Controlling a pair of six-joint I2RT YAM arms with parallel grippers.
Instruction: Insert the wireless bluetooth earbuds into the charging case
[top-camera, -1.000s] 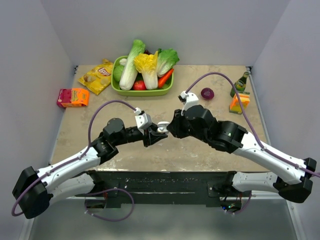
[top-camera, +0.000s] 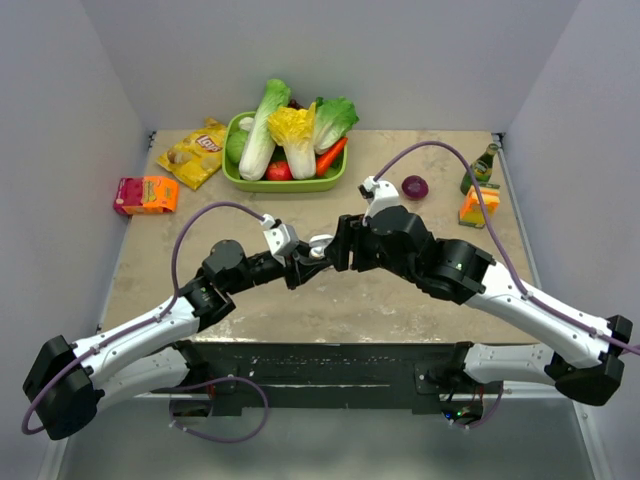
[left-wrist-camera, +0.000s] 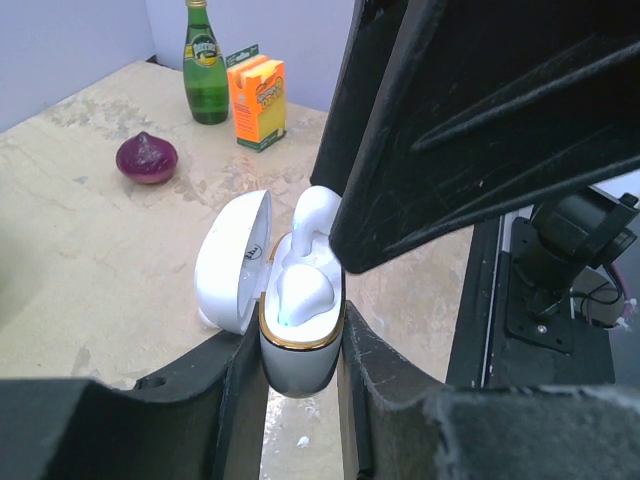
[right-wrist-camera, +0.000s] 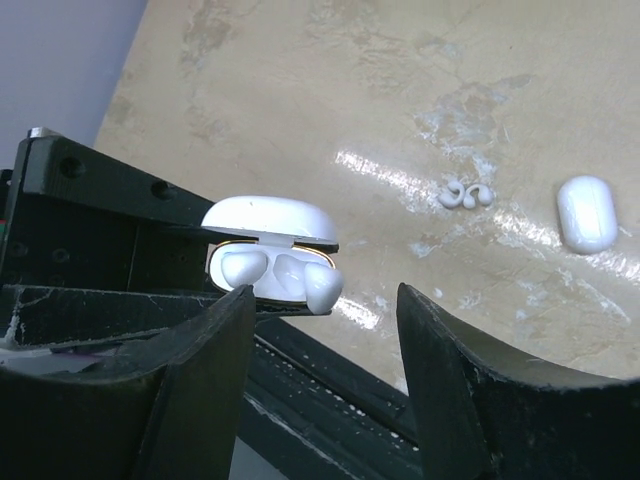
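My left gripper is shut on the white charging case (left-wrist-camera: 303, 378), whose lid (left-wrist-camera: 228, 262) stands up. One earbud (left-wrist-camera: 305, 293) sits in the near slot. The other earbud leans out of the far slot, its rounded end sticking up past the rim; in the right wrist view that earbud (right-wrist-camera: 322, 288) overhangs the case's end. Around it my right gripper stands open, fingers (right-wrist-camera: 225, 335) clear of the earbud. In the top view both grippers meet at the case (top-camera: 320, 245).
On the table lie another white rounded case (right-wrist-camera: 587, 214) and two small white curled pieces (right-wrist-camera: 466, 194). A vegetable basket (top-camera: 240, 178) stands at the back. An onion (top-camera: 415, 187), a bottle (top-camera: 480, 170) and a juice carton (top-camera: 478, 206) are at the back right.
My right gripper's fingers have spread apart. The other earbud now shows tilted up out of the far slot. The left gripper keeps its hold on the case, moving slightly left.
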